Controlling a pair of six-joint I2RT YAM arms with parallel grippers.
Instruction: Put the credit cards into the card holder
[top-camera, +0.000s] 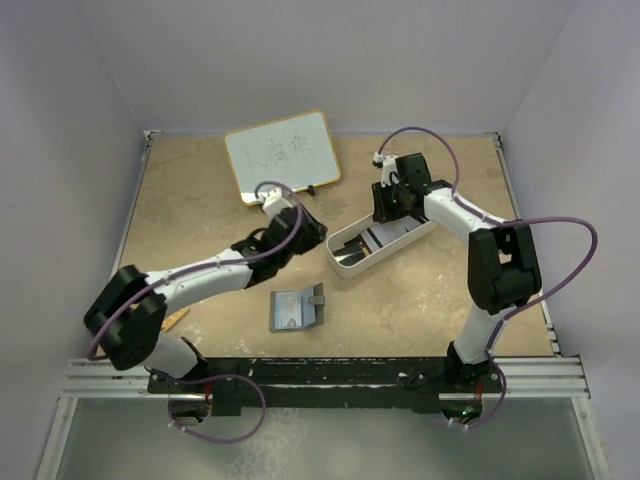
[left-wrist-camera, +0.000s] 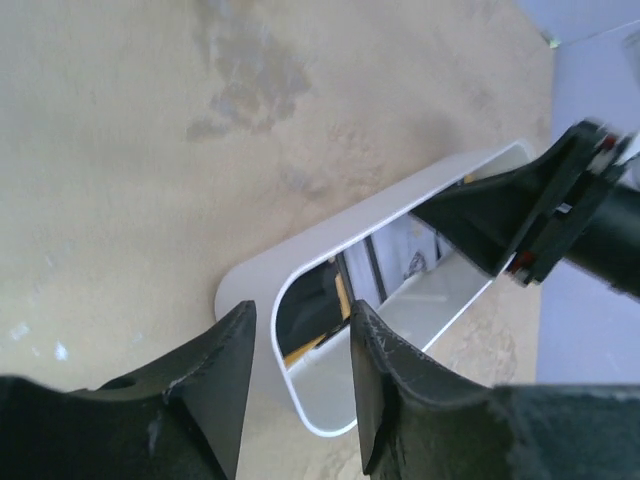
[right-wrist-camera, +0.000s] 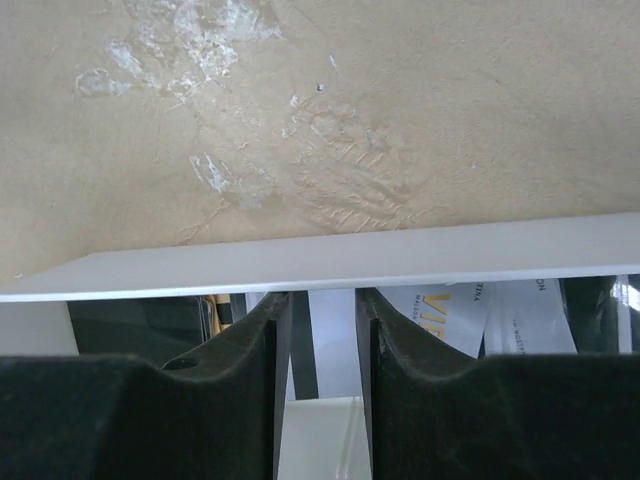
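Observation:
A white oblong bin (top-camera: 350, 262) holds cards, among them a dark one (right-wrist-camera: 140, 330), a white "VIP" card (right-wrist-camera: 425, 310) and other pale ones. My right gripper is over the bin's back wall with its fingertips close together; whether anything is between them cannot be told. My left gripper is at the bin's left end, fingers apart with nothing seen between them. A grey-blue card holder (top-camera: 297, 309) lies on the table at lower middle, with a pale panel on it.
A whiteboard (top-camera: 282, 155) lies at the back. The table (top-camera: 180, 200) is mostly clear on the left and at the front right. A small orange item (top-camera: 172, 318) is at the front left edge.

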